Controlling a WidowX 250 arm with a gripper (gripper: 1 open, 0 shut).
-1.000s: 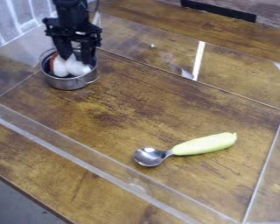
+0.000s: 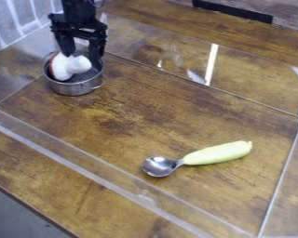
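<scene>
A round metal pot [image 2: 77,85] stands at the upper left of the tabletop, holding a white rounded object [image 2: 71,66] with some red and dark showing at its left side. My black gripper [image 2: 79,48] hangs just above the pot, over the white object, its fingers open; whether it touches the object I cannot tell. A metal spoon [image 2: 159,165] with a pale yellow-green corn-like handle [image 2: 216,152] lies at the lower right.
A clear panel or rail borders the wooden table [image 2: 127,125] along several sides. The middle of the table is bare.
The gripper has risen slightly from down in the pot, and more of the white object now shows. The spoon has not moved.
</scene>
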